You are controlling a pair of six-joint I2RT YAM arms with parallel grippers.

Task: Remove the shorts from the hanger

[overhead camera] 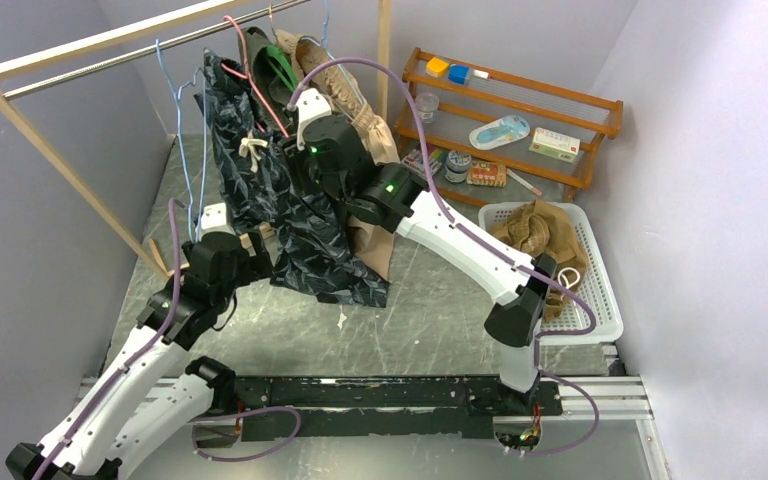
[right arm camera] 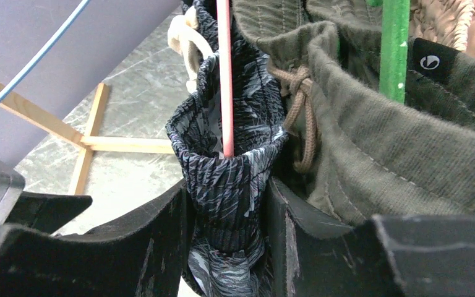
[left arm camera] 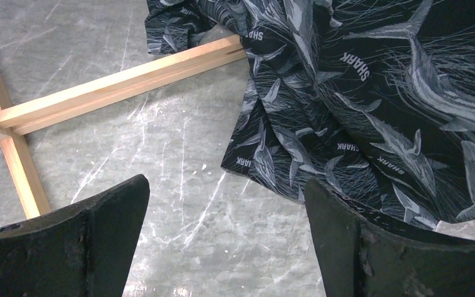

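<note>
Black shark-print shorts (overhead camera: 310,245) hang from a pink hanger (overhead camera: 258,92), a pale drawstring (overhead camera: 252,148) at their waist. In the right wrist view, the end of the pink hanger (right arm camera: 225,93) reaches down inside the waistband (right arm camera: 226,176). My right gripper has one finger on each side of the bunched waistband, close against the cloth; whether it grips firmly is unclear. Lower left of the shorts, my left gripper (overhead camera: 256,258) stands open and empty. Its view shows the shorts' hem (left arm camera: 346,167) beyond the fingers.
Olive shorts (right arm camera: 371,136) on a green hanger (right arm camera: 394,52) hang close beside my right gripper. An empty blue hanger (overhead camera: 182,130) dangles on the left. At right are a wooden shelf (overhead camera: 600,128) and a white basket (overhead camera: 605,290) with brown cloth. The floor in front is clear.
</note>
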